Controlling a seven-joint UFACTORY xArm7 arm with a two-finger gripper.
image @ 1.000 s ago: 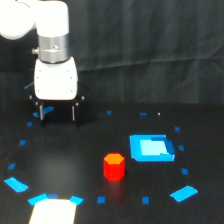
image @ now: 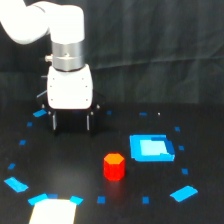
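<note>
My gripper (image: 71, 123) hangs over the left part of the dark table, its two thin dark fingers well apart and nothing visible between them. To its right and nearer the camera, a red six-sided block (image: 114, 168) stands on the table, apart from the gripper. Behind and right of the block lies a blue square piece (image: 137, 152) with a white middle; whether it is a shallow tray or flat cannot be told.
A pale cream square (image: 52, 213) lies at the front left edge of the view. Several small blue marks dot the dark table, with longer blue strips at the left and a blue strip (image: 184, 193) at the right. Open table surrounds the red block.
My gripper has moved to the right and a little lower in the view. The red block and the blue piece have stayed where they were.
</note>
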